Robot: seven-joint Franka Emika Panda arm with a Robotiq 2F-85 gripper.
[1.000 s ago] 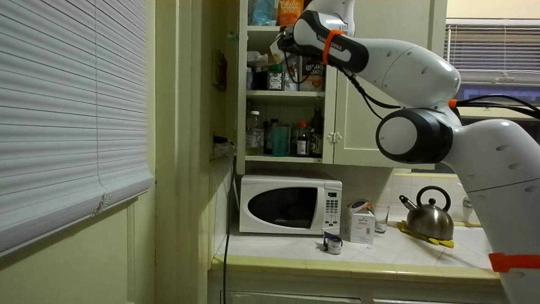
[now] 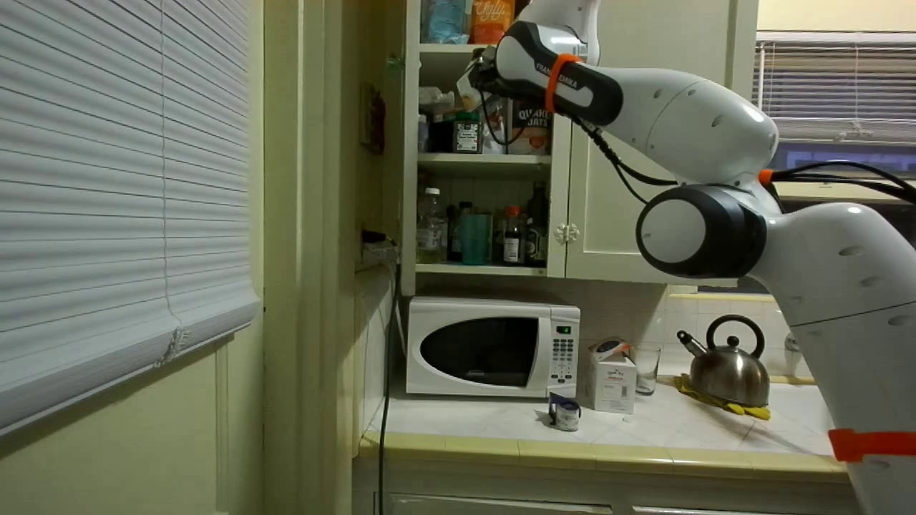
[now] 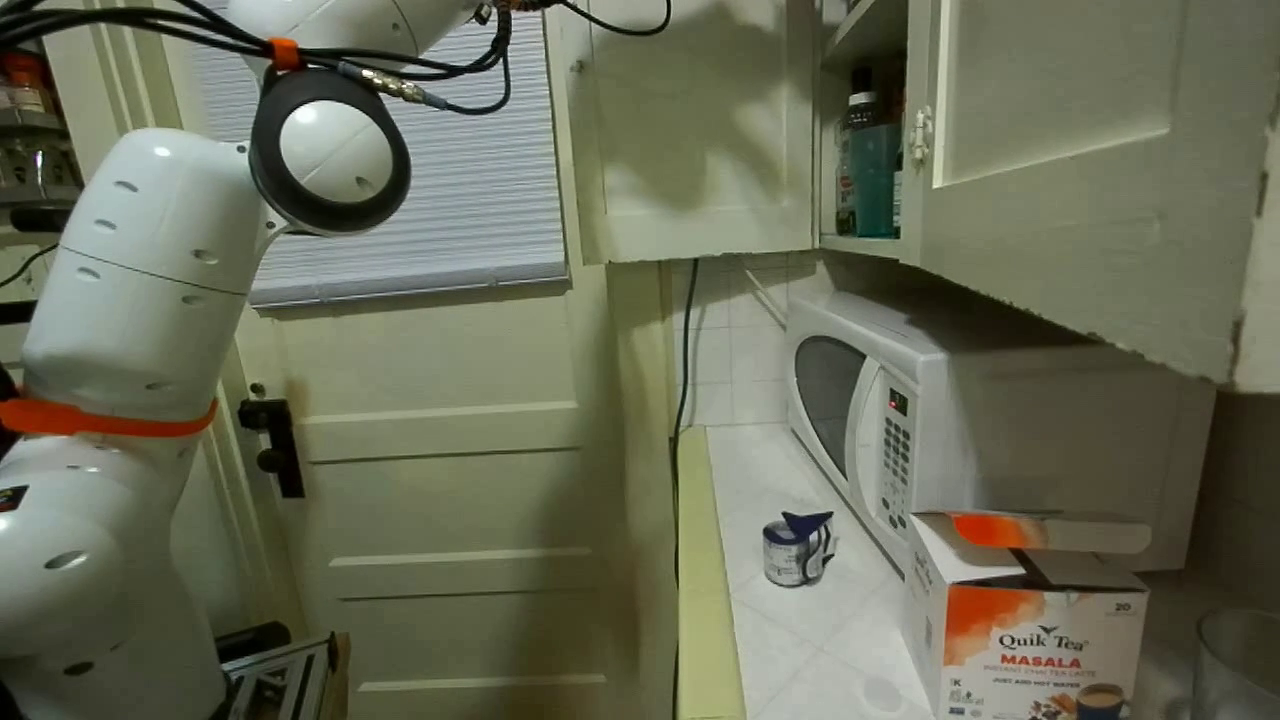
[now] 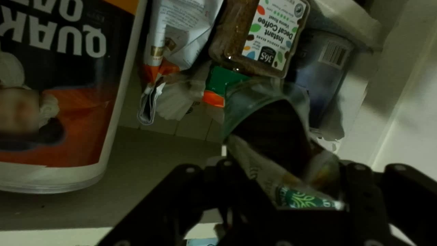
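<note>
A packet [image 4: 262,172] with a clear, open-looking upper part, a dark inside and a green logo sits between my fingers in the wrist view. My gripper is shut on it; the fingers themselves are dark and blurred. From exterior view 1, the gripper [image 2: 483,70] is at the open cupboard, level with the upper part of the middle shelf, and a pale piece of the packet [image 2: 468,89] shows at its left. Exterior view 2 does not show the gripper.
Close by on the shelf are a Quaker oats tub [image 4: 61,90], a foil bag [image 4: 180,37], an instant coffee jar [image 4: 262,32] and a blue-grey container [image 4: 321,69]. Bare shelf [image 4: 155,164] lies beside the tub. Below stand a microwave [image 2: 489,347] and a tea box [image 2: 612,382].
The arm has shifted slightly down and left, with the packet still at the gripper. The shelf and counter items look unmoved.
</note>
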